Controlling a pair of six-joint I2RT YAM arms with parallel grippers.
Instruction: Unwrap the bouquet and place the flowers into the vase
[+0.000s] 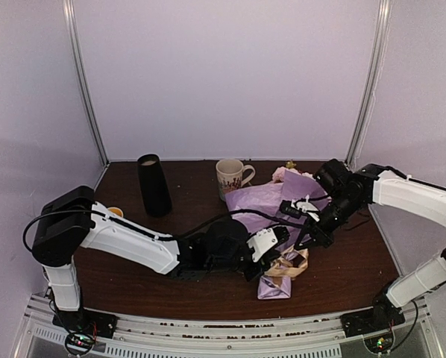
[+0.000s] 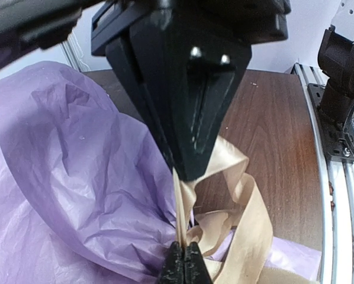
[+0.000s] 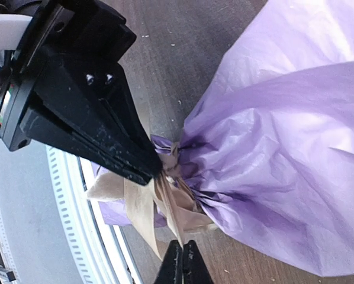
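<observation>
The bouquet lies wrapped in purple paper (image 1: 256, 198), with pink flowers (image 1: 281, 173) at its far end, mostly hidden by the wrap. A beige satin ribbon (image 1: 294, 265) is around the gathered stem end, its loops loose. My right gripper is shut on a strand of this ribbon (image 3: 170, 207), which stretches between the two grippers. My left gripper is shut at the ribbon (image 2: 254, 231); whether any ribbon is between its fingertips is hard to tell. Upright at the back left stands a tall black vase (image 1: 154, 186), apart from both grippers.
A printed white mug (image 1: 230, 177) stands at the back, beside the paper. A small orange-rimmed item (image 1: 116, 212) shows behind the left arm. Bare dark table (image 1: 133, 283) lies at the front left; the white frame rail (image 1: 230, 328) borders the front.
</observation>
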